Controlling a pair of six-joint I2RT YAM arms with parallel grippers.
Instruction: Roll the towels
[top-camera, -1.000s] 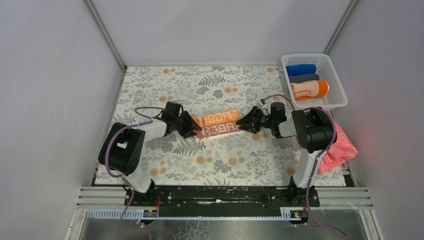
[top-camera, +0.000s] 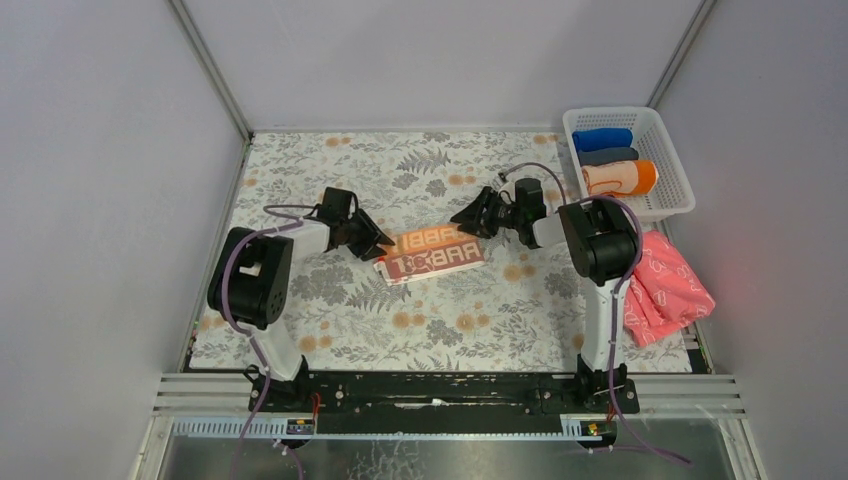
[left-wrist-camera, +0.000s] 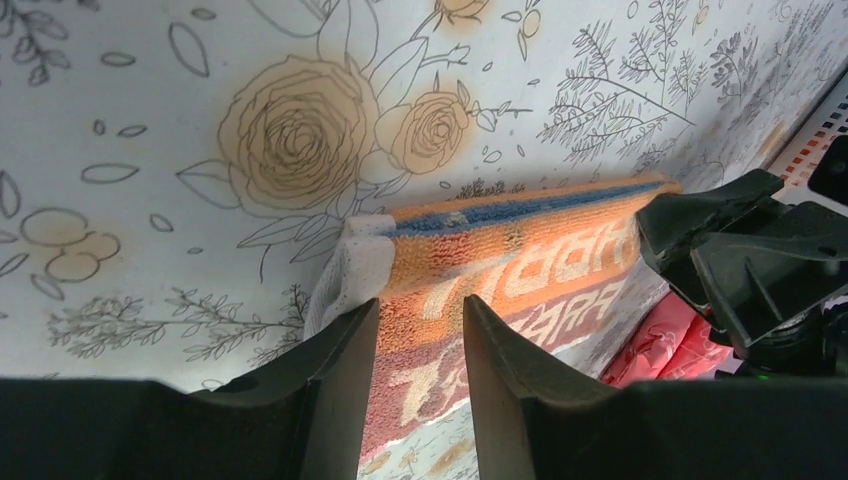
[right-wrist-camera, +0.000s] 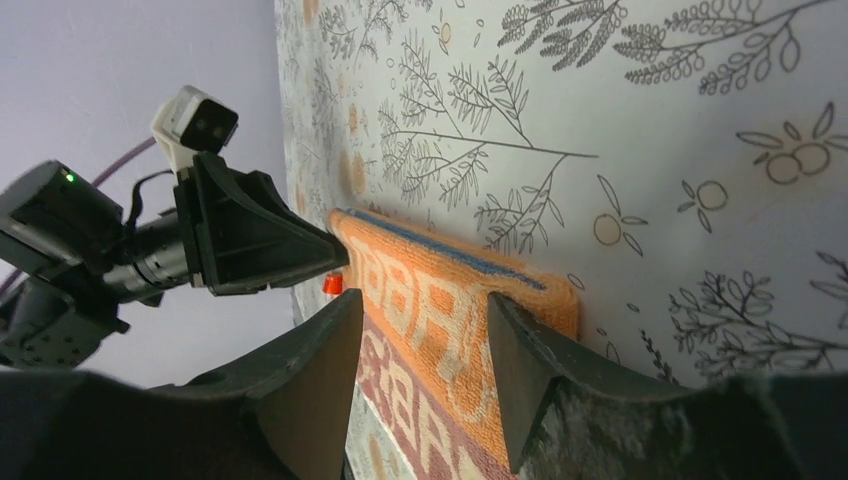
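An orange and dusky red towel with pale lettering (top-camera: 430, 258) lies folded in a long strip mid-table, its upper edge showing a blue band (left-wrist-camera: 530, 208). At its left end sits my left gripper (top-camera: 382, 247), low, its fingertips close at the towel's folded white-backed edge in the left wrist view; whether cloth is between them is unclear there. My right gripper (top-camera: 462, 222) is at the towel's right upper corner, fingers apart around the orange end (right-wrist-camera: 455, 330) in the right wrist view.
A white basket (top-camera: 668, 200) at the back right holds blue, grey and orange rolled towels. A pink-red cloth (top-camera: 670, 295) lies at the right edge. The back and front middle of the table are clear.
Over the last second both grippers rose from the towel's lower side and came down at its upper side; the left moved back and left, the right moved back and left.
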